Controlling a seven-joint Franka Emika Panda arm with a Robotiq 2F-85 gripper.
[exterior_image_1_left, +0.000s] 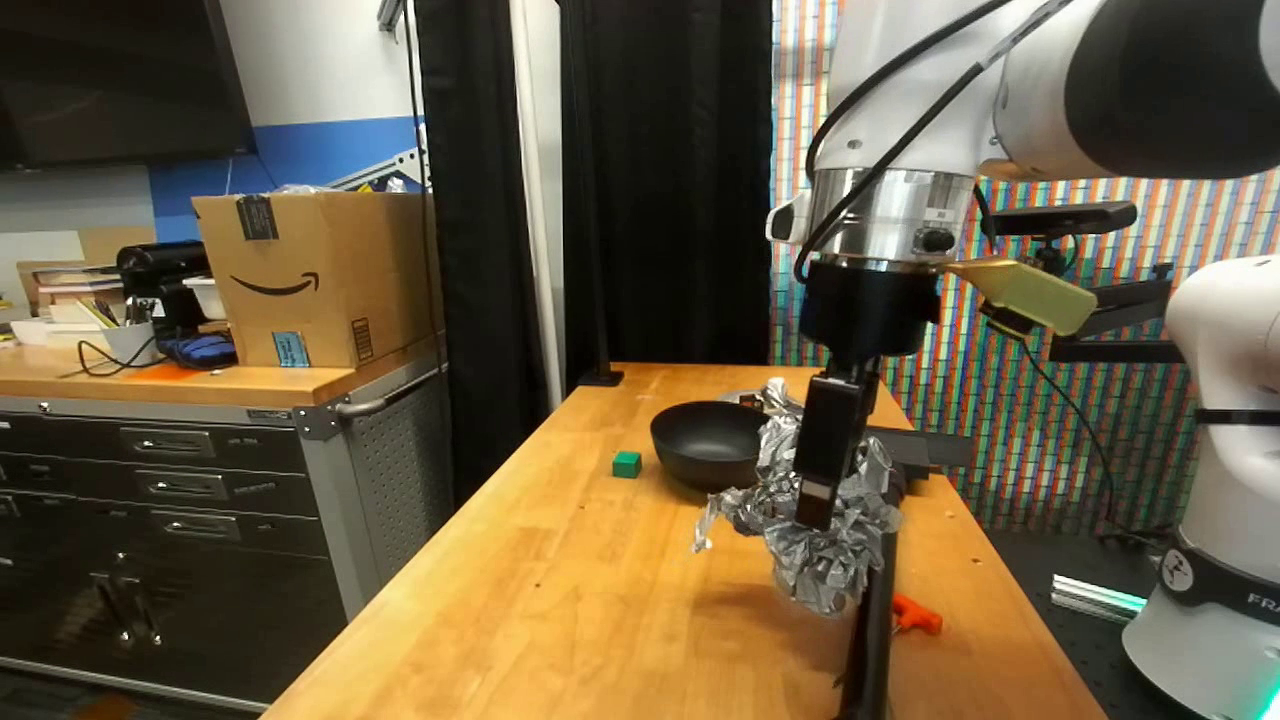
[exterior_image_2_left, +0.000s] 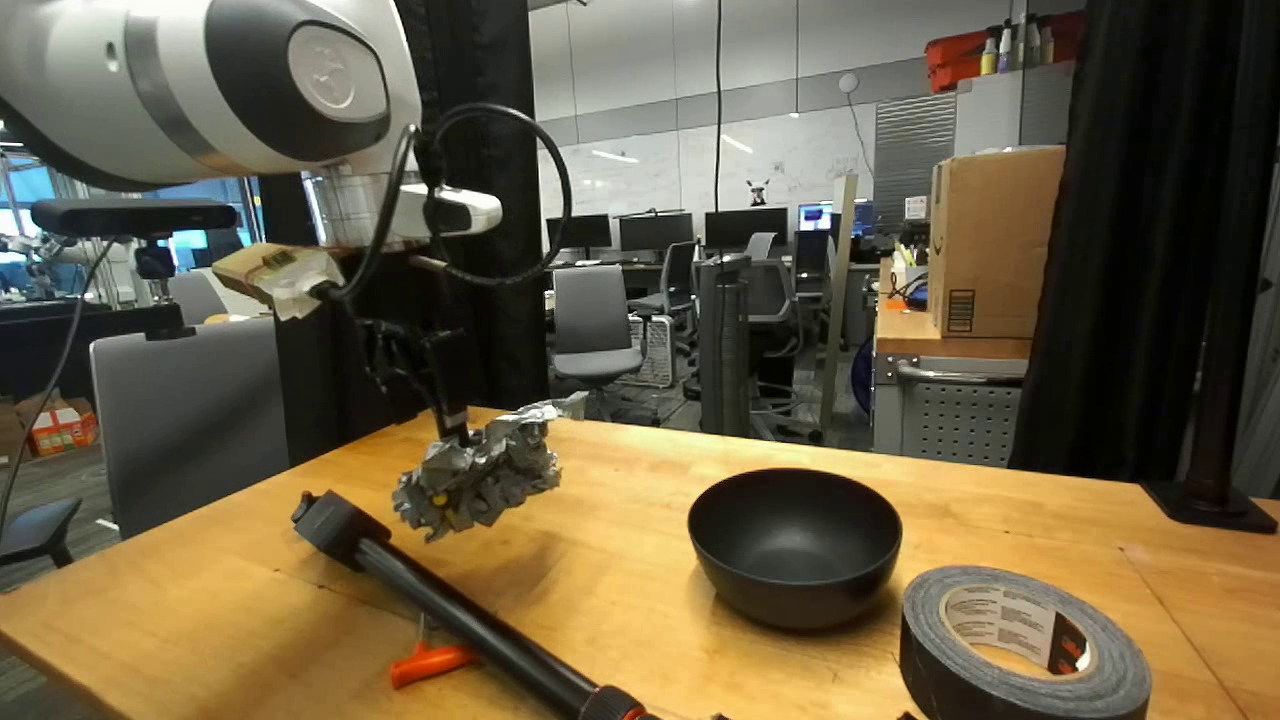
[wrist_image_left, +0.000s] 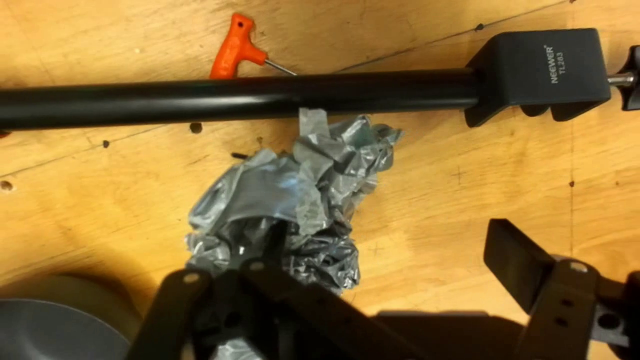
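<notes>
A crumpled silver clump of tape or foil (exterior_image_1_left: 825, 546) hangs above the table, clinging around one finger of my gripper. In the wrist view the fingers stand wide apart. The left one is partly hidden in the clump (wrist_image_left: 318, 186), while the right finger (wrist_image_left: 519, 264) is clear of it, with bare table showing between. Exterior view 2 has the clump (exterior_image_2_left: 486, 474) just below the fingers, off the wood. A black bowl (exterior_image_2_left: 795, 546) stands on the table; it also shows at the wrist view's lower left corner.
A black pole (wrist_image_left: 240, 99) with a clamp head lies across the table beside the clump. Near it rests an orange-handled hex key (wrist_image_left: 231, 51). A tape roll (exterior_image_2_left: 1020, 648) sits by the bowl, and a green block (exterior_image_1_left: 626, 464) lies left of it. The table's left front is bare.
</notes>
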